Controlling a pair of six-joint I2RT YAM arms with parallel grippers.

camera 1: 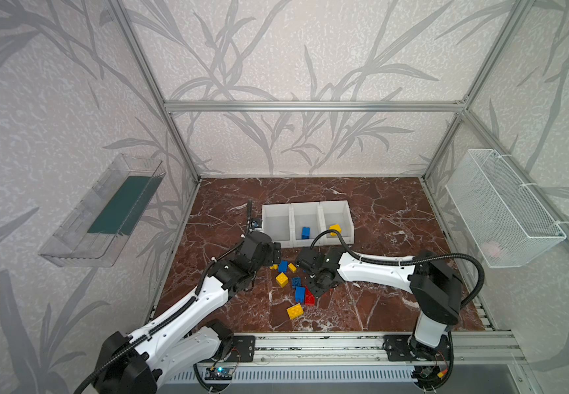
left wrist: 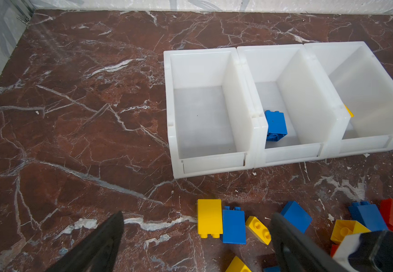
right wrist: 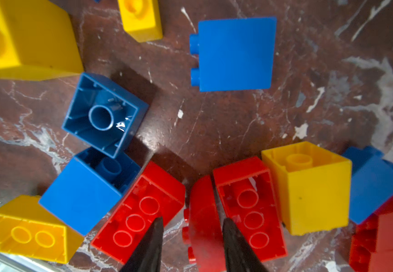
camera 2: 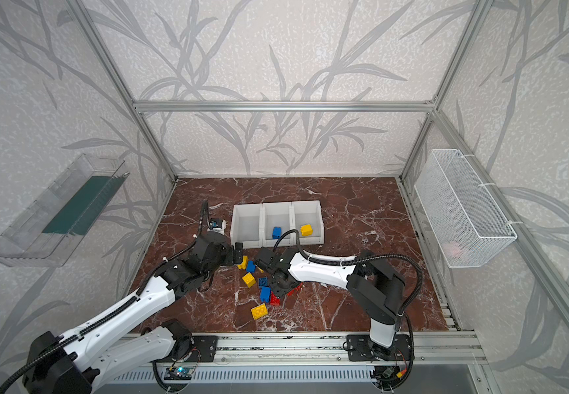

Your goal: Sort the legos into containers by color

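In the left wrist view, the white container's left bin point(left wrist: 203, 117) is empty. Its middle bin point(left wrist: 291, 140) holds a blue lego point(left wrist: 275, 125), and a bit of yellow lego point(left wrist: 350, 111) shows in the right one. My left gripper is open, its blurred fingers wide apart over a yellow lego point(left wrist: 209, 217) and a blue lego point(left wrist: 234, 225). My right gripper stands part open, with a curved red lego point(right wrist: 203, 222) visible between its fingertips; contact cannot be made out. Red legos point(right wrist: 142, 210) point(right wrist: 251, 208) lie on either side of it.
Yellow legos point(right wrist: 307, 188) point(right wrist: 37, 229) and blue ones point(right wrist: 237, 54) point(right wrist: 87, 188) crowd the table around my right gripper. More red legos point(right wrist: 387, 235) lie at the right. The table point(left wrist: 83, 136) left of the bins is clear.
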